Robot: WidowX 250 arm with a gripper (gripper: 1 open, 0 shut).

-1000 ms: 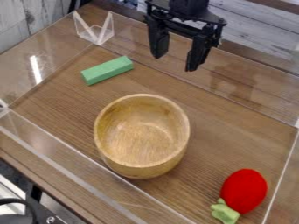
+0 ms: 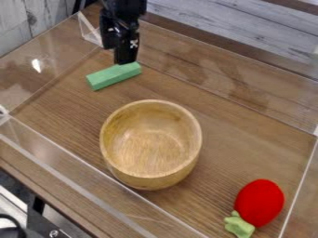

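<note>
My black gripper (image 2: pixel 119 43) hangs at the upper left, just above and behind a green bar (image 2: pixel 114 76) that lies on the wooden table (image 2: pixel 230 79). It is open, with nothing seen between its fingers. A tan wooden bowl (image 2: pixel 151 139) sits in the middle of the table.
A red round object (image 2: pixel 259 201) with a small green piece (image 2: pixel 239 223) at its end lies at the front right. A clear plastic item stands at the upper left corner, partly behind the arm. The right and back right of the table are bare.
My gripper has swept left from the upper middle of the view to above the green bar. The objects on the table look unmoved.
</note>
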